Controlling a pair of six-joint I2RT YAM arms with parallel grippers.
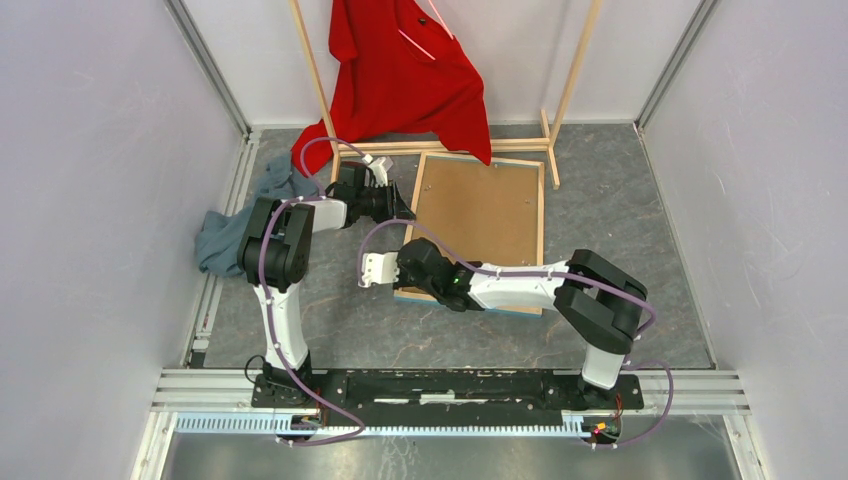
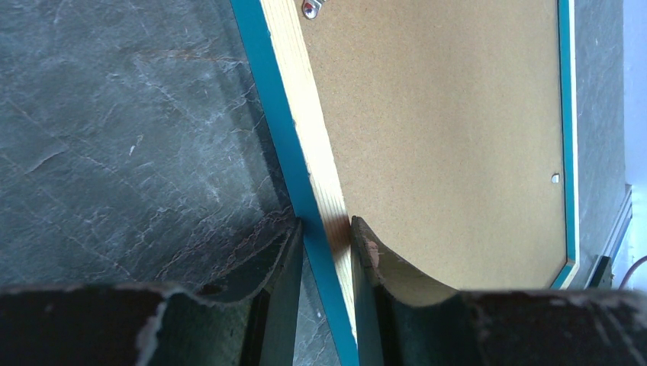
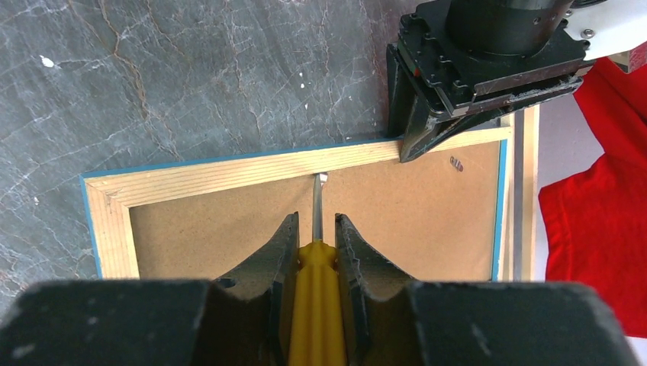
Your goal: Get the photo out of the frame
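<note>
The picture frame lies back-up on the grey floor, brown backing board upward, small metal tabs along its rim. My left gripper straddles the left wooden rail, fingertips at its two sides; in the right wrist view it sits on that rail toward the far end. My right gripper is shut on a yellow-handled tool, whose thin metal blade reaches a tab at the inner edge of the same rail, nearer the frame's front corner.
A wooden rack with a red garment stands behind the frame. A blue-grey cloth lies at the left. Bare floor is free to the right.
</note>
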